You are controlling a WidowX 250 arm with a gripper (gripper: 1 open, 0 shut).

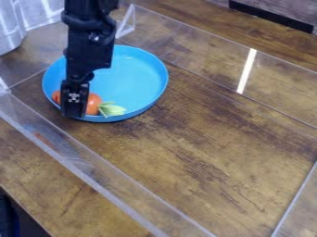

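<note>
A blue round tray (140,76) sits at the upper left of the table. In it lies an orange carrot-like object (93,105) with a pale green leafy top (110,109). My black gripper (74,102) reaches down into the tray from above, its tip over the left part of the orange object and partly hiding it. The fingers are too dark and small to show clearly how far apart they stand or whether they touch it.
Clear plastic panels border the wooden table (186,157) on the left, back and right. A white translucent item (18,18) is at the top left corner. The middle and right of the table are clear.
</note>
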